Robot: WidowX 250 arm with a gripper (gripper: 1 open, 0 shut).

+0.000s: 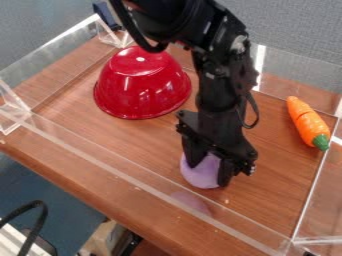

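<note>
My black gripper reaches down at the centre, its fingers around a purple round object on the wooden surface, which it partly covers. Whether the fingers are shut on it or only resting around it, I cannot tell. An upturned red bowl sits at the upper left, and an orange toy carrot with a green tip lies at the right.
Clear plastic walls border the wooden surface. Bare wood stretches left of the gripper and below the red bowl. Cables and other gear lie off the surface at the lower left.
</note>
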